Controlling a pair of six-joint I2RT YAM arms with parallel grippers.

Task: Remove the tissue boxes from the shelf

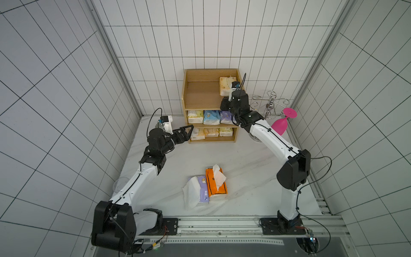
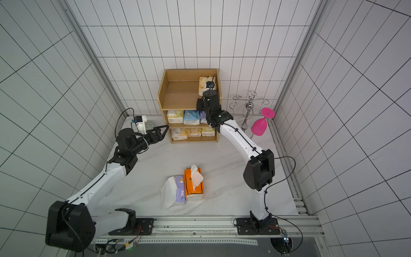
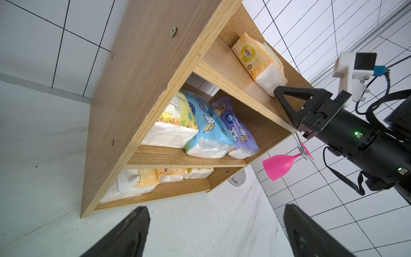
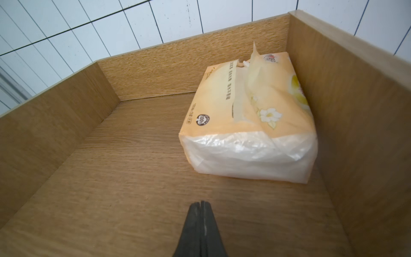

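Note:
An orange-and-white tissue pack (image 4: pixel 250 120) lies on the shelf's bare top board (image 4: pixel 141 150), near the right side wall. Short of its near end, my right gripper is shut, its fingertips together and nothing between them. Yellow (image 3: pixel 173 128), blue (image 3: pixel 209 128) and purple (image 3: pixel 237 130) packs fill the middle level. Several more packs (image 3: pixel 145 180) sit in the bottom level. Left of the shelf, my left gripper stands open and empty. An orange pack (image 1: pixel 216 182) and a purple-white pack (image 1: pixel 197 190) lie on the table.
The shelf's left side panel (image 3: pixel 141 94) rises close to my left gripper. To the right of the shelf stand a metal rack (image 1: pixel 270 102) and a pink goblet (image 1: pixel 282 122). The table (image 1: pixel 252 171) is clear between the shelf and the two loose packs.

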